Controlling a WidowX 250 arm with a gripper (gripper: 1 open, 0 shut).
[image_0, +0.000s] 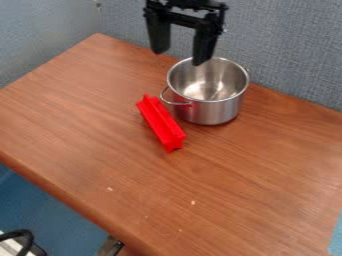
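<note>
A black gripper (179, 36) hangs open at the top centre, above the back of a steel pot (203, 106), its two fingers apart with nothing seen between them. The pot stands upright on the wooden table and has a wire handle at its left side. A red, elongated block (160, 123) lies on the table to the left and front of the pot, apart from the gripper.
The wooden table (80, 110) is otherwise clear on the left and in the front. A grey padded wall (294, 50) stands behind it. A dark cable and metal fitting sit at the lower-left corner, off the tabletop.
</note>
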